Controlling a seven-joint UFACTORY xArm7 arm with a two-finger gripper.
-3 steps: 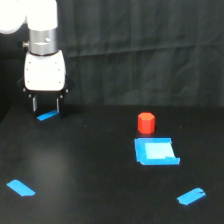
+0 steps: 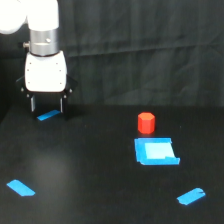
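Observation:
My gripper (image 2: 48,104) points down at the far left, and its two fingers stand apart with nothing visible between them. Below it a strip of blue tape (image 2: 48,115) lies on the black table. Well to the right of the gripper is a red block (image 2: 146,123) with a six-sided outline. Just in front of that block, a white square (image 2: 159,151) is bordered by blue tape (image 2: 141,153); the block is outside this border.
More blue tape lies flat at the front left (image 2: 20,188) and front right (image 2: 190,196). A dark curtain (image 2: 140,50) hangs behind the table. The table's middle and front centre are bare.
The gripper's fingers look slightly farther apart than a second ago. The red block and the tape marks have not moved.

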